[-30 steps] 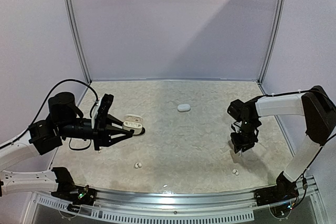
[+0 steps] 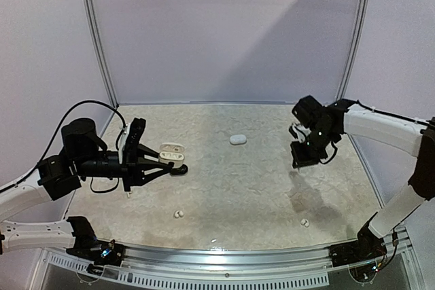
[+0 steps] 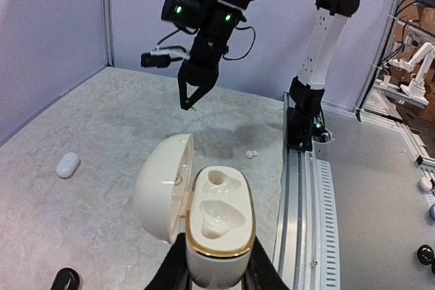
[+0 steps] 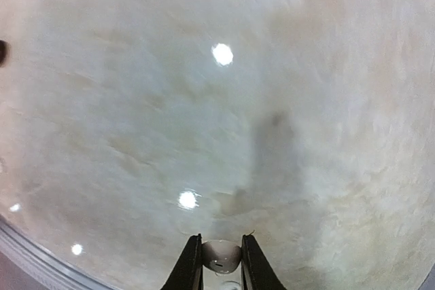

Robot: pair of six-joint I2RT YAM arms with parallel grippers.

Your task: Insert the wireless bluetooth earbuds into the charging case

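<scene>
My left gripper [image 2: 165, 166] holds the open white charging case [image 3: 221, 215] between its fingers, lid standing up and both earbud wells facing up and empty in the left wrist view. On the right side, my right gripper is raised over the table, shut on a small pale object, likely an earbud [image 4: 222, 260], seen only in part at the bottom of the right wrist view. Small white earbuds lie on the front of the table at centre-left [image 2: 179, 214] and at right [image 2: 304, 223].
A closed white case [image 2: 238, 139] lies at the back centre. A dark oval object [image 3: 65, 279] rests on the table [image 2: 231, 188] below the held case. The middle of the table is clear, bordered by a metal rail [image 2: 224, 252] in front and walls around.
My right gripper has risen from near the table at front right and moved up and back, with its arm. My left gripper and case have shifted slightly upward in the top view.
</scene>
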